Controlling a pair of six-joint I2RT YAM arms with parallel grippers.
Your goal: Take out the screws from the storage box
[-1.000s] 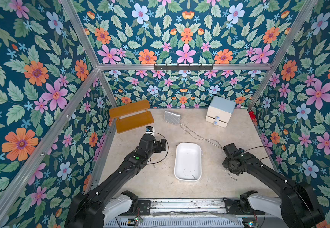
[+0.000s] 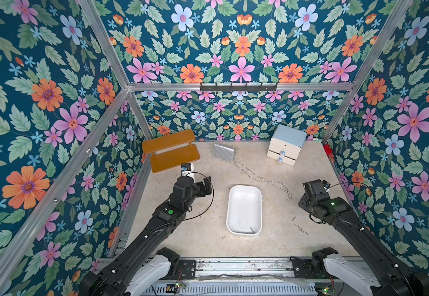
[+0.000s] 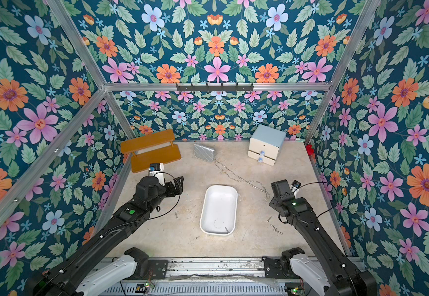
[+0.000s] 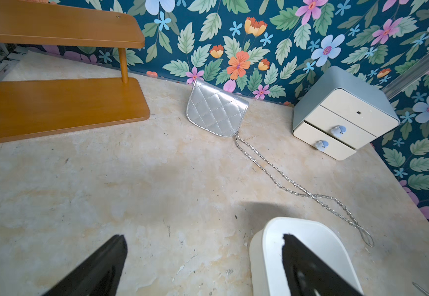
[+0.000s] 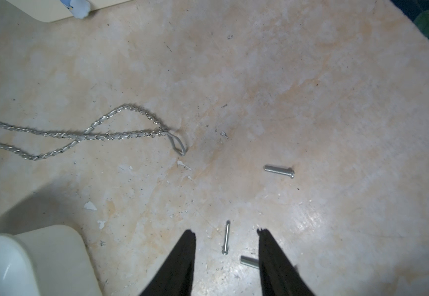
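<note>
The white storage box (image 2: 244, 207) stands mid-table, with a small screw (image 2: 252, 229) lying inside near its front end. To its right, several silver screws lie on the tabletop; the right wrist view shows a lone screw (image 5: 279, 171), a thin screw (image 5: 226, 237) and a thicker one (image 5: 249, 262) partly hidden behind a finger. My right gripper is above them, its fingers apart with nothing seen between them. My left gripper hangs left of the box, wide open and empty. Below it on the table is another small piece (image 3: 177, 215), possibly a screw.
A silver purse (image 4: 216, 109) lies at the back, its chain (image 5: 51, 133) stretching toward the right. A blue-and-cream drawer cabinet (image 2: 287, 140) stands back right, an orange-brown rack (image 2: 175, 158) back left. The table's front strip is clear.
My right arm has moved back, to the right and away from the box, uncovering more of the screws on the table. The left arm has shifted slightly left.
</note>
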